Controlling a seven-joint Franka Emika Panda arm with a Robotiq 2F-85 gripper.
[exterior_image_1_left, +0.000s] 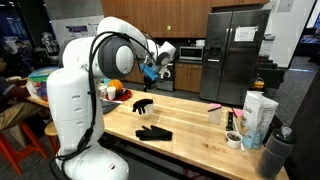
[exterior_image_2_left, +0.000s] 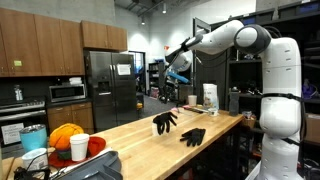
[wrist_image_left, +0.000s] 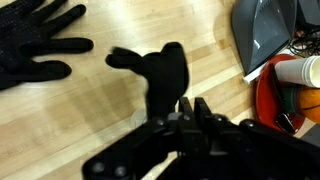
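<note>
A black glove (exterior_image_1_left: 142, 104) is above and against a white cup (exterior_image_2_left: 161, 129) on the wooden table. The wrist view shows this glove (wrist_image_left: 165, 72) slightly blurred, just ahead of my fingers, with the cup (wrist_image_left: 139, 118) partly hidden behind it. My gripper points down over this spot and is shut. Its fingertips look dark against the dark glove, so whether any cloth lies between them is unclear. A second black glove (wrist_image_left: 38, 45) lies flat on the table, fingers spread; exterior view 2 shows this glove (exterior_image_2_left: 192, 136) nearer the table edge.
A red bowl (exterior_image_2_left: 92, 147) with orange items and a white cup (exterior_image_2_left: 80, 148) stands beside a grey bin (wrist_image_left: 262, 28). At the far end are a bag (exterior_image_1_left: 258, 118), a dark canister (exterior_image_1_left: 275, 152) and a small cup (exterior_image_1_left: 233, 139). Mid-table is mostly clear.
</note>
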